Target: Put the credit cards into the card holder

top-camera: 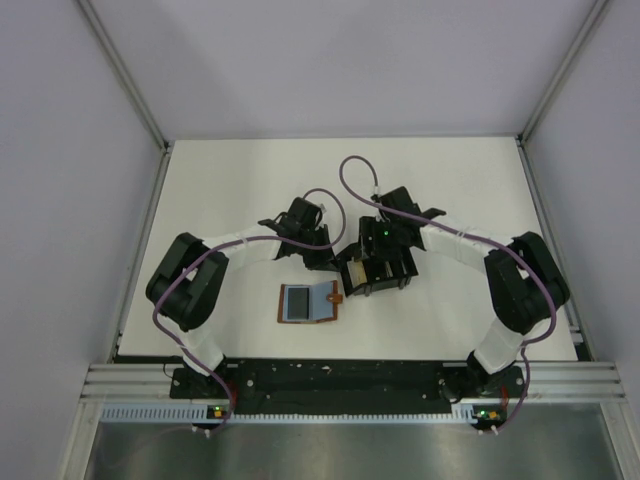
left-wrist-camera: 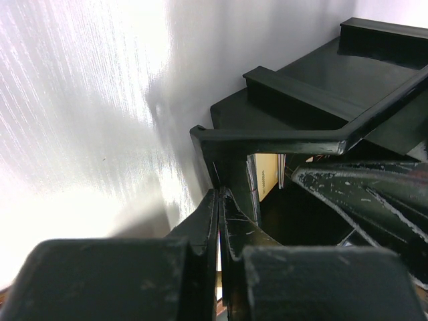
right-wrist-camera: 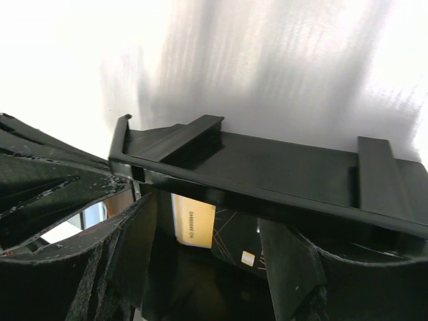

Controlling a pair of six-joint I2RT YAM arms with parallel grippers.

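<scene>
The black card holder sits at the table's centre, cards in its slots: a yellow card and a black card show. My left gripper is shut against the holder's left end, nothing visible between its fingers. My right gripper is open over the holder, its fingers either side of the cards' area; it hides part of the holder in the top view.
An open wallet-like item with brown edges and blue-grey inside lies front left of the holder. The table is clear at the back, sides and front right.
</scene>
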